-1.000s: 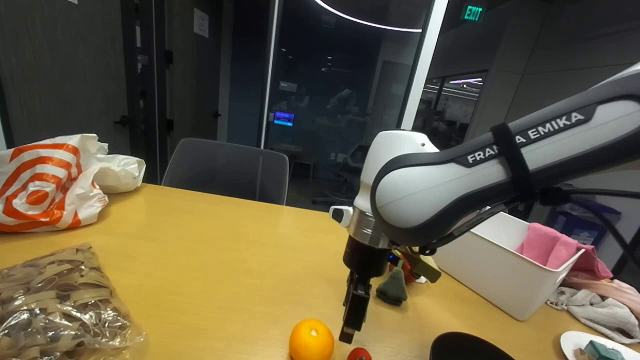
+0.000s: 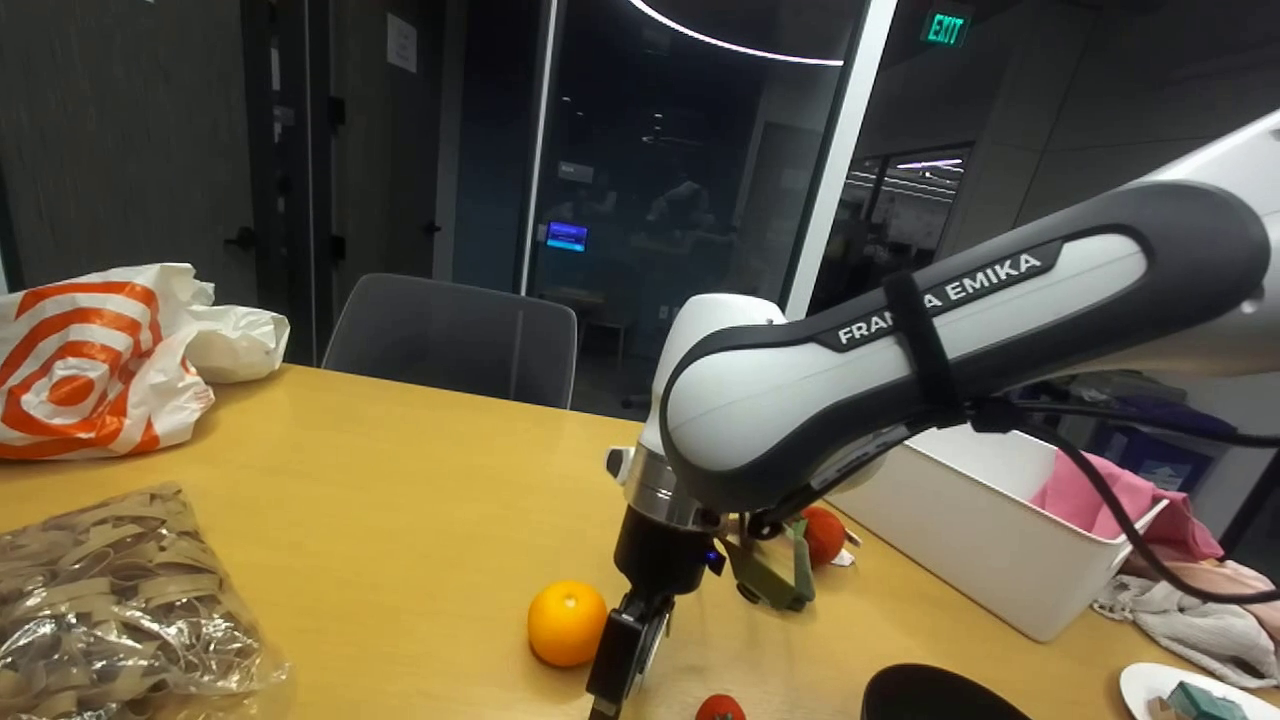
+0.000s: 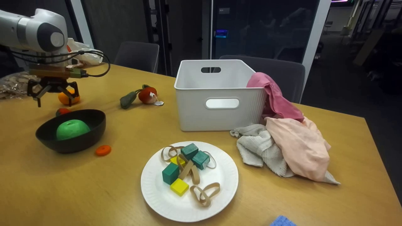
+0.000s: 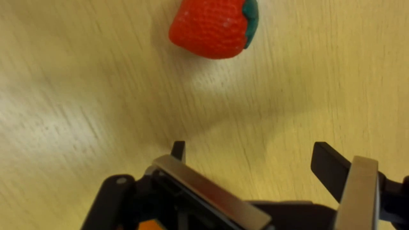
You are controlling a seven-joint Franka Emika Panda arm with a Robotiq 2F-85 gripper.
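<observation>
My gripper (image 3: 54, 102) hangs pointing down over the far left of the table, its fingers apart and nothing between them. An orange (image 2: 567, 624) rests on the table right beside the gripper in the first exterior view. In the second exterior view it shows behind one finger (image 3: 75, 90). Only an orange sliver (image 4: 149, 225) appears at the bottom of the wrist view, beneath the gripper parts. A red strawberry (image 4: 212, 30) with a green cap lies at the top of that view, ahead of the fingers. The black bowl (image 3: 98, 124) holds a green apple (image 3: 73, 129).
An orange disc (image 3: 102, 150) lies near the bowl. Beyond are a green vegetable (image 3: 128, 99), a red one (image 3: 147, 94), a white bin (image 3: 218, 113) and crumpled cloths (image 3: 297, 147). A plate (image 3: 152, 196) carries blocks and bands. A bag of bands (image 2: 120, 600) borders open table.
The gripper has moved left in the first exterior view and sits a little lower. The orange has shifted left and farther back on the table. The strawberry and bowl have stayed put.
</observation>
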